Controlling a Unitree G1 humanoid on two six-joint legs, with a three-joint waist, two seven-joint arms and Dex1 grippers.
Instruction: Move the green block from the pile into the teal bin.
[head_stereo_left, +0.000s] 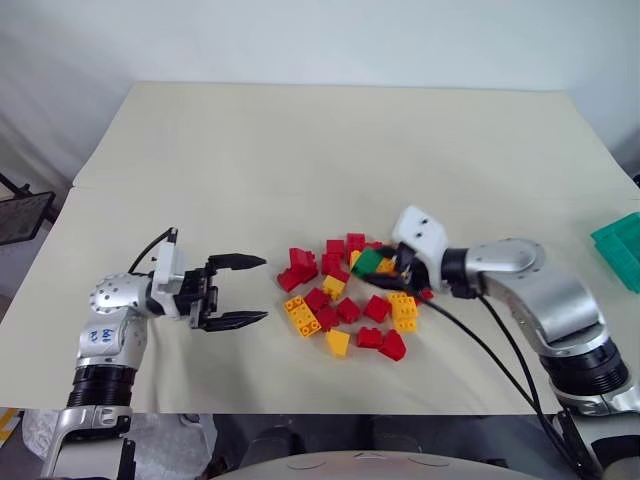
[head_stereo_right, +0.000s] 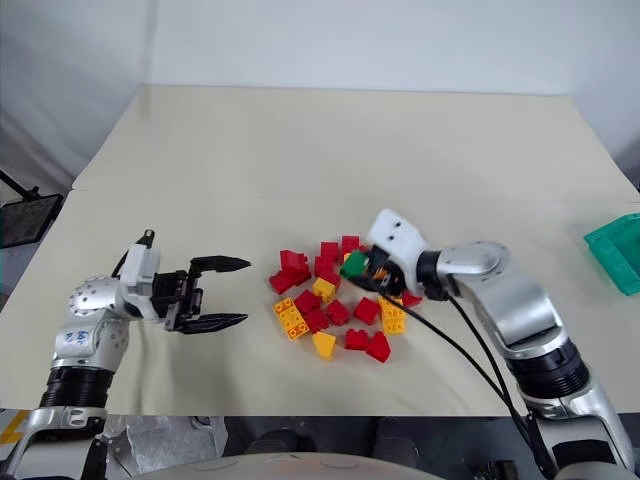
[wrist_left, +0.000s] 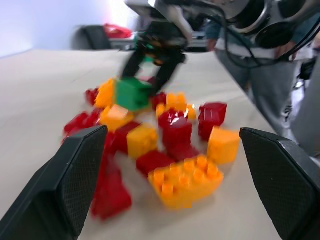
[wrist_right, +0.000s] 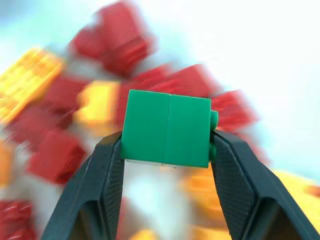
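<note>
The green block (wrist_right: 166, 128) is pinched between the fingertips of my right gripper, its studs against the right-hand finger. In the left wrist view the green block (wrist_left: 132, 94) appears lifted over the pile, blurred. The head view shows the right gripper (head_stereo_left: 385, 265) above the pile's far right part. Left of the pile, my left gripper (head_stereo_left: 240, 291) stands open and empty, its fingers pointing toward the blocks. At the right edge of the table is the teal bin (head_stereo_left: 622, 248), partly cut off by the frame.
Red and yellow blocks lie loosely spread mid-table, among them a yellow brick (head_stereo_left: 302, 315) and a yellow wedge (head_stereo_left: 338, 342) toward the front. The table (head_stereo_left: 300, 160) behind the pile is bare. Between pile and bin the right arm (head_stereo_left: 540, 290) stretches low over the surface.
</note>
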